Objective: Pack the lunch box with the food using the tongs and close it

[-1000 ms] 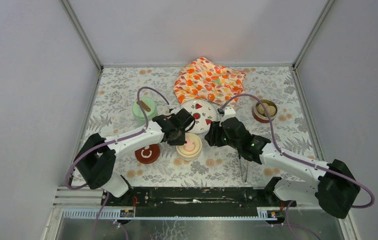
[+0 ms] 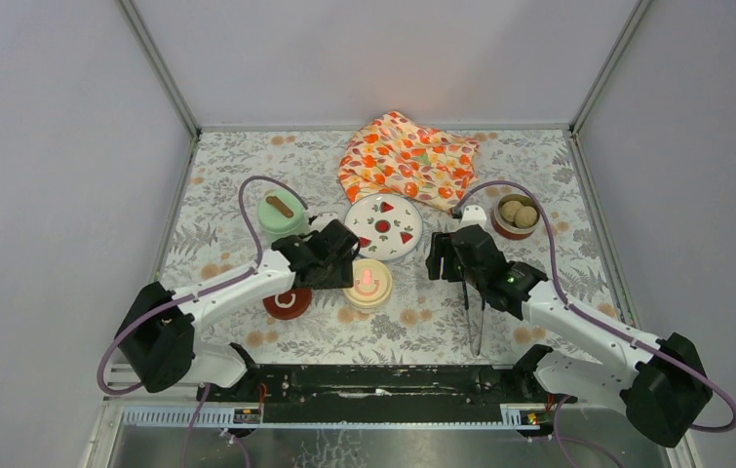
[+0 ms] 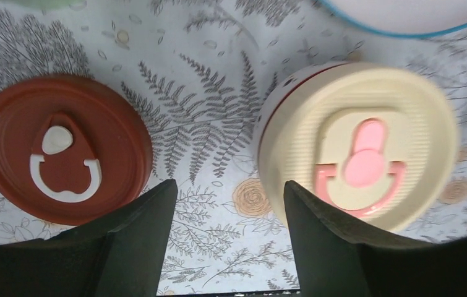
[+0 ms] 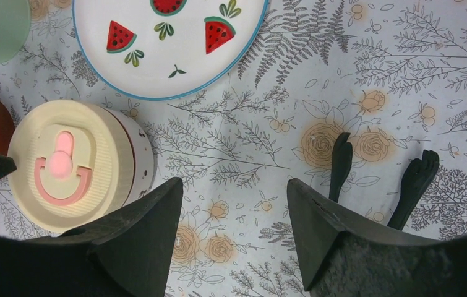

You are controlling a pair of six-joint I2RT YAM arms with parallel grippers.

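Note:
A round tin with a cream lid and pink handle [image 3: 292, 142] stands at the table's middle. To its left lies a dark red-brown lid [image 3: 17, 167] with a white handle. My left gripper is open above the cloth between these two, its right finger close to the cream lid's edge in the left wrist view. My right gripper is also open, with cloth and dark-tipped tongs below it, right of the cream-lidded tin. A white plate with watermelon prints [image 2: 383, 251] lies behind the tin. At the back right, an open tin [image 2: 513, 232] holds round tan pieces [image 2: 519, 214].
A light green container [image 2: 282, 222] with a brown item on it stands at the back left. Patterned orange cloth [image 2: 407, 161] lies crumpled behind the plate. Dark-tipped tongs lie near the right arm. Bare tablecloth shows at the far right.
My left gripper has moved left, away from above the cream-lidded tin. My right gripper has shifted right, away from that tin. The containers look unmoved.

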